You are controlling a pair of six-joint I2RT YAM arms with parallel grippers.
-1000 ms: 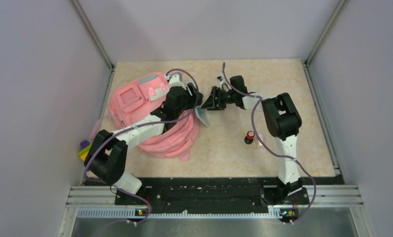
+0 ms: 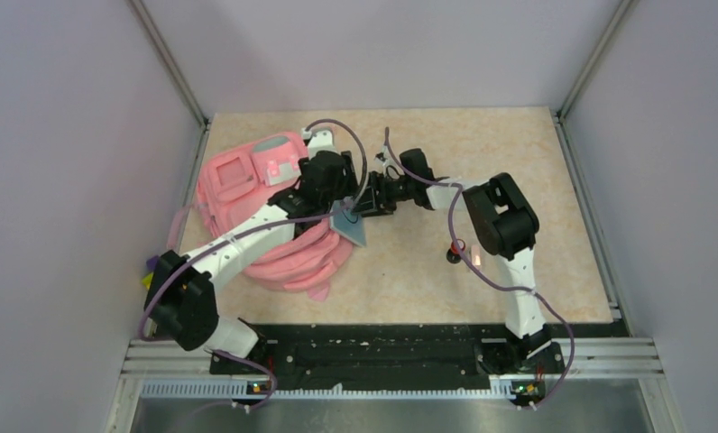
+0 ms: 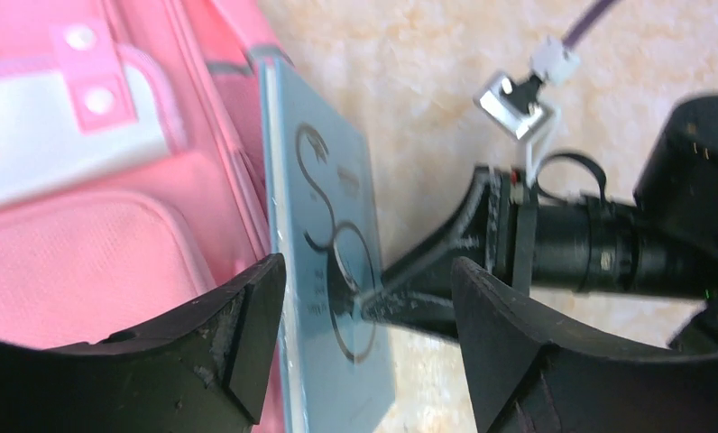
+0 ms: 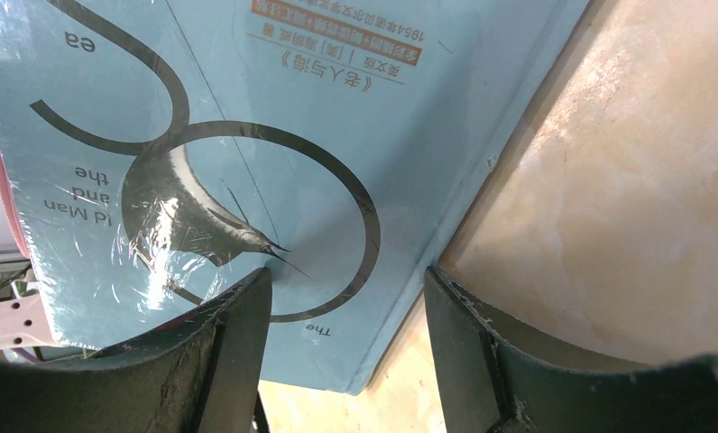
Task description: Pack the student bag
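Observation:
The pink bag (image 2: 252, 203) lies on the left of the table in the top view, its side filling the left of the left wrist view. Against that side rests a blue book (image 3: 333, 180), tilted, its page edge facing the left wrist camera. Over the book and bag edge, my left gripper is open. My right gripper is also open and sits close at the book's printed cover; one of its fingertips (image 4: 258, 293) overlaps the cover. The arms partly cover the book in the top view, and how far it reaches into the bag is hidden.
A small dark bottle with a red cap (image 2: 454, 254) stands beside a pale pink item (image 2: 476, 256) right of centre. Purple and yellow pieces (image 2: 151, 269) lie at the left edge. Much of the table's right side is clear.
My right gripper has moved left towards the bag, and the book has shifted left and shows more of its face. The bag's near side has moved left. My left gripper has shifted slightly.

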